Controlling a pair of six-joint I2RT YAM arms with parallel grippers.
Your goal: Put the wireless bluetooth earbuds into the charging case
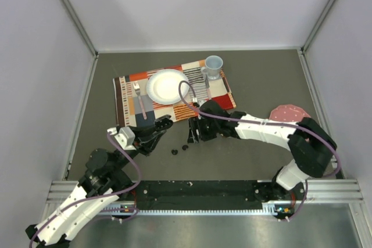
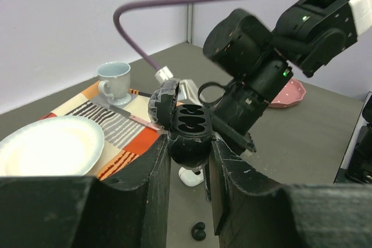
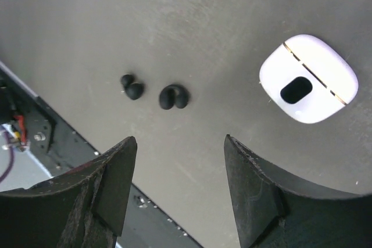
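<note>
Upright in the left wrist view is the black charging case [image 2: 190, 137], its lid raised and two sockets showing. My left gripper [image 1: 156, 130] is shut on this case, above the table. Two black earbuds lie loose on the table: the left earbud [image 3: 133, 87] and the right earbud [image 3: 174, 96]. My right gripper is open, nothing between its fingers, pointing down at the table near the earbuds. In the right wrist view both earbuds appear just beyond the gap between its fingertips. Only one earbud [image 2: 198, 231] shows in the left wrist view.
A white rounded case [image 3: 309, 78] lies close to the right gripper. Behind are a white plate [image 1: 167, 87], a fork [image 1: 139, 98] and a mug [image 1: 213, 67] on a patterned mat. A pink dish [image 1: 289, 113] sits at the right. Table front left of the right arm is clear except for the two earbuds.
</note>
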